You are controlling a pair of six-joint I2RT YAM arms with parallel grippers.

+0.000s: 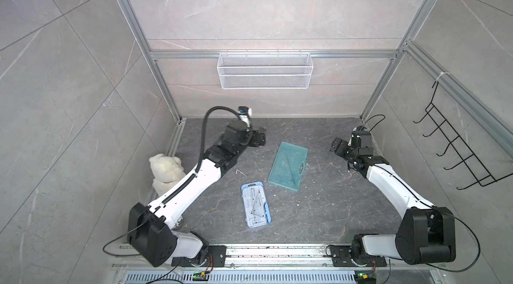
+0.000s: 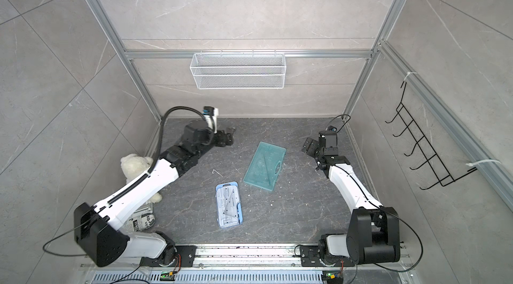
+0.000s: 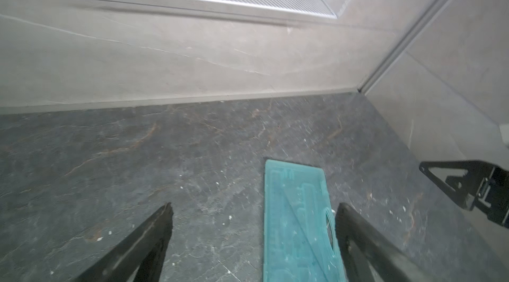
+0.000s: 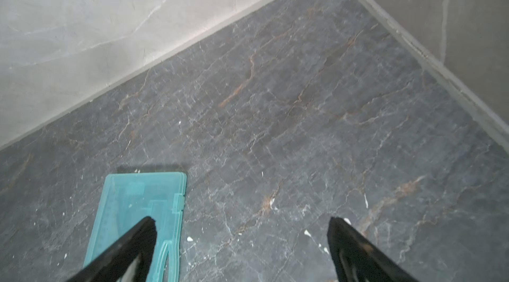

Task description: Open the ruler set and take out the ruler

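On the dark table lies a small white ruler set (image 1: 256, 205) with a blue edge and handle; ruler shapes show through it. Its lid appears shut, though I cannot be sure. My left gripper (image 1: 261, 139) is open and empty, up beyond the set and left of a teal case (image 1: 288, 166). In the left wrist view its dark fingers (image 3: 154, 244) stand wide apart. To the right of the teal case, my right gripper (image 1: 337, 146) is open as well, its fingers (image 4: 140, 244) apart with nothing between them. Neither gripper touches the set.
The teal case has a handle on its right side. A small hook-shaped wire (image 1: 241, 173) lies above the ruler set. A white plush toy (image 2: 134, 167) sits at the left wall, a wire basket (image 1: 265, 71) hangs at the back, and a black hook rack (image 1: 463, 150) hangs right.
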